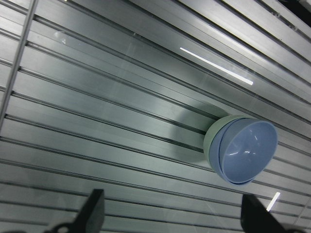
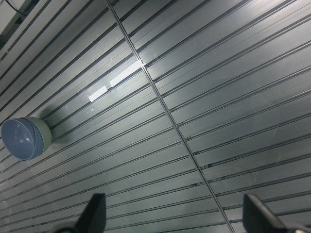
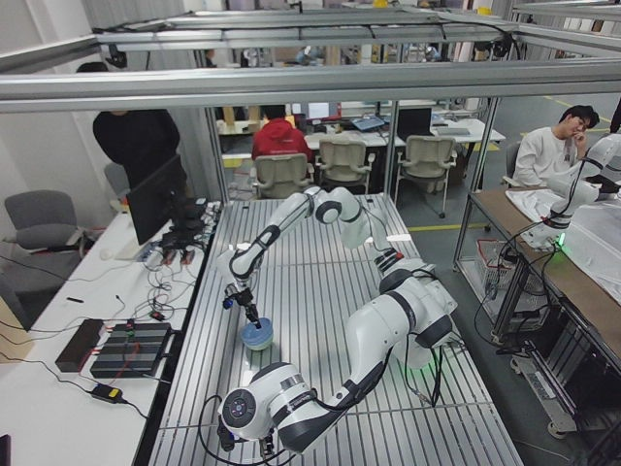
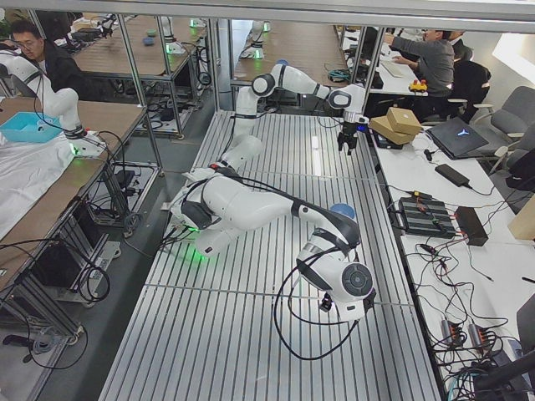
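Nested blue and green bowls (image 3: 256,336) (image 4: 343,209) stand on the slatted metal table (image 3: 456,408). In the left wrist view two blue bowls sit tilted inside the green one (image 1: 210,141); my left gripper is open above the table, fingers apart and empty. In the right wrist view the bowls (image 2: 22,138) lie at the far left, and my right gripper is also open, with bare table between its fingers.
A side desk (image 3: 58,408) with power units, cables and a monitor runs along one side. Another robot's bench (image 3: 543,272) stands opposite. Frame posts surround the table; much bare slatted surface is free. Loose cables hang from the nearer arm.
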